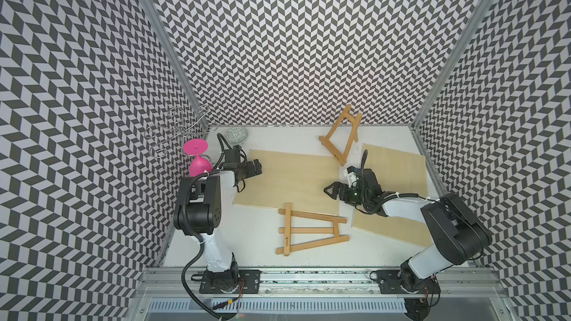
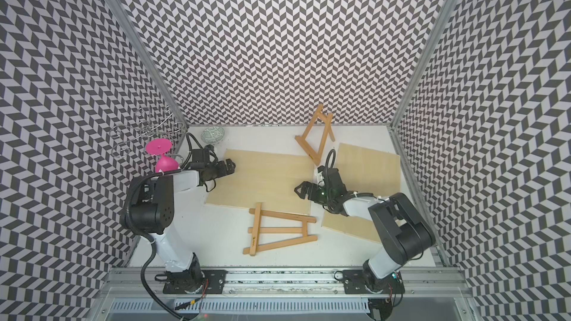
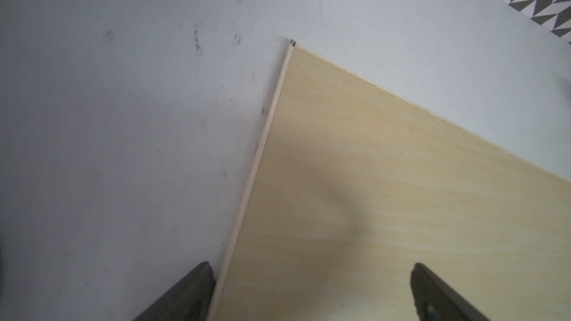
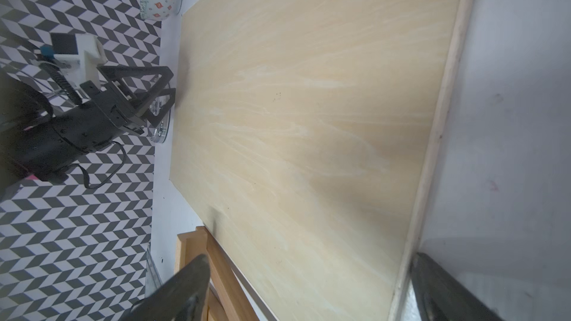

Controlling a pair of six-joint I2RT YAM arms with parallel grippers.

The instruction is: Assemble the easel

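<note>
Two pale plywood boards lie flat: the middle board [image 1: 291, 178] and the right board [image 1: 392, 163]. My left gripper [image 1: 255, 168] is open at the middle board's left end, one fingertip [image 3: 196, 291] beside its edge. My right gripper [image 1: 330, 190] is open at that board's right edge, a fingertip [image 4: 434, 285] against or very close to it. A wooden easel frame [image 1: 288, 229] lies in front of the middle board; a second wooden frame [image 1: 327, 141] lies at the back right.
At the back left are a pink wine glass [image 1: 196, 147], a patterned round container [image 1: 236, 135] and a wire rack [image 2: 148, 116]. Bare white table [image 1: 249, 237] shows at the front left.
</note>
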